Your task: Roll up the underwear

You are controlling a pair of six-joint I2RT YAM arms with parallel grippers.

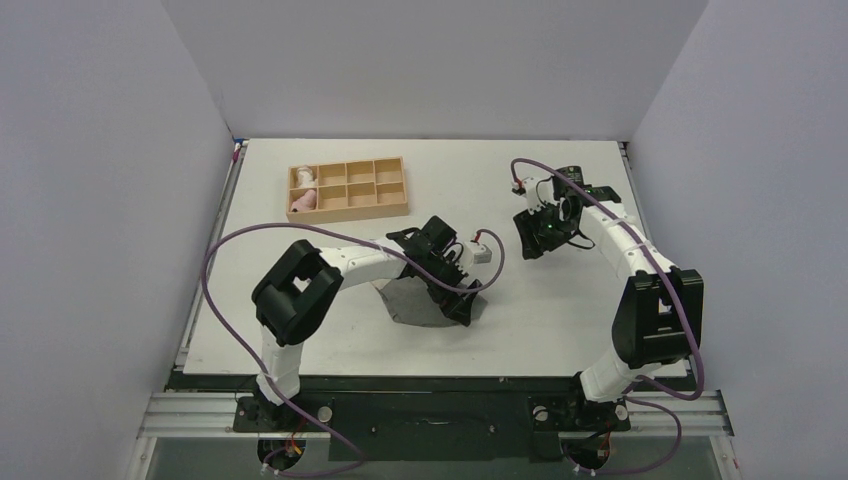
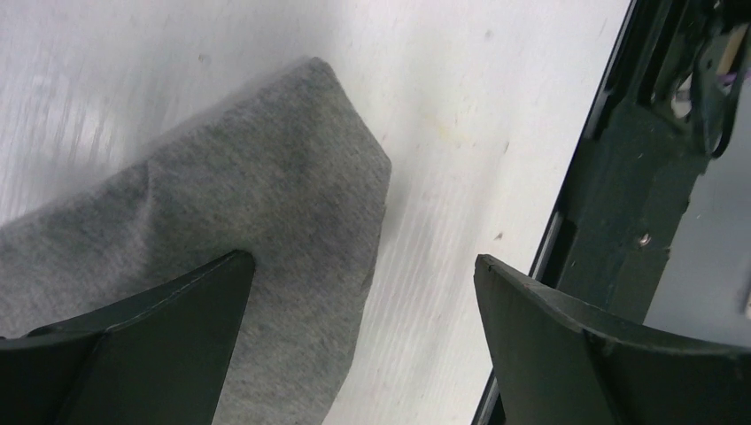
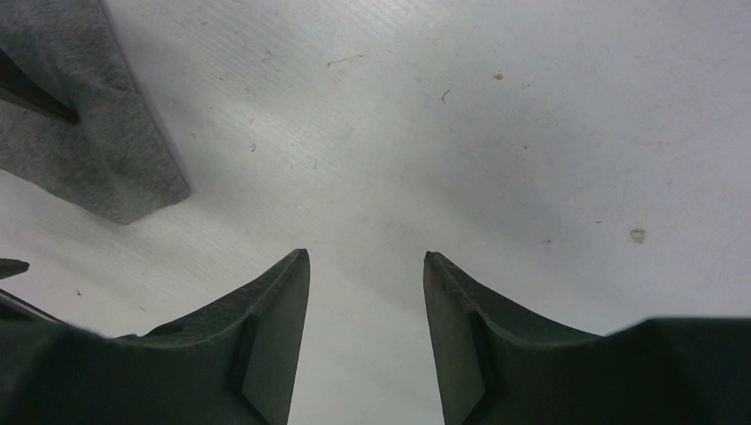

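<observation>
Grey underwear (image 1: 415,310) lies spread on the white table in the middle front. My left gripper (image 1: 458,305) is over its right end, open; in the left wrist view its fingertips (image 2: 363,270) straddle the cloth's edge, with the corner (image 2: 319,133) just beyond. The right wrist view shows the cloth (image 3: 115,159) at upper left with a left finger on it. My right gripper (image 1: 532,235) hangs open over bare table to the right of the cloth.
A wooden divided box (image 1: 360,200) with white and pink soft items stands at the back left. The table (image 1: 540,320) is bare at back right and front right; its front edge shows in the left wrist view.
</observation>
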